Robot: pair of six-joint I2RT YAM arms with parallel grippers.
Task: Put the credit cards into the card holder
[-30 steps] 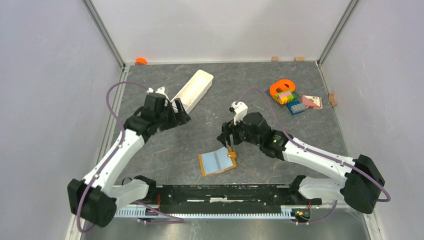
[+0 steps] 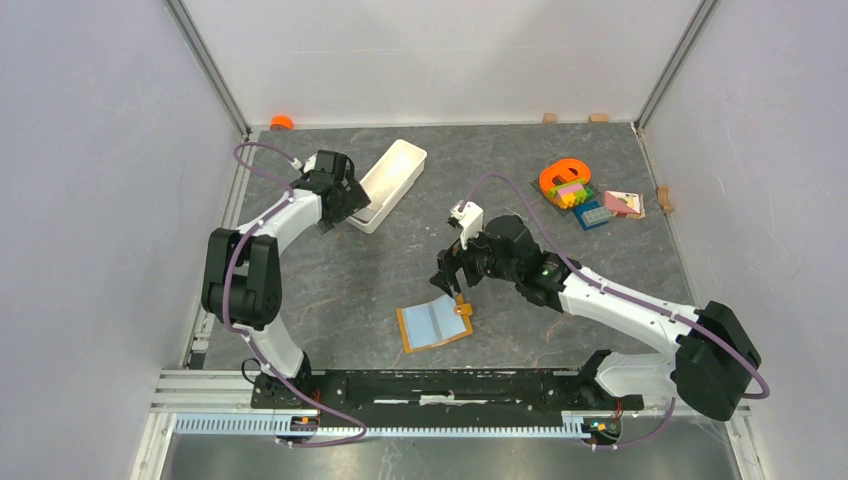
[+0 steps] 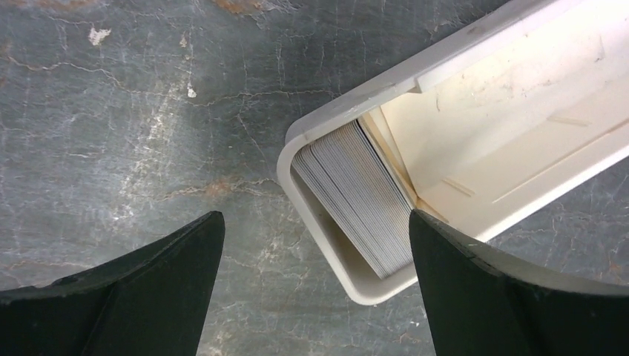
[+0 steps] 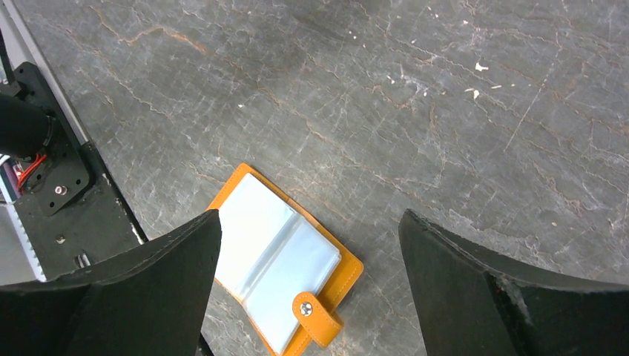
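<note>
The long white tray (image 2: 400,165) lies at the upper left, with a tightly packed stack of cards (image 3: 354,196) standing on edge at its near end. My left gripper is open over that end, nothing between its fingers. The open card holder (image 2: 430,322), orange-backed with pale inner panels and a snap strap, lies at the front middle, also seen low in the right wrist view. My right gripper is open above and just beyond it, holding nothing.
Toys (image 2: 565,173), a blue item (image 2: 592,214) and a small picture card (image 2: 625,203) sit at the back right. An orange round item (image 2: 282,122) is by the back left edge. The middle of the table is clear.
My left arm has swung toward the back, bringing its gripper over the tray's end. The right arm has shifted only slightly.
</note>
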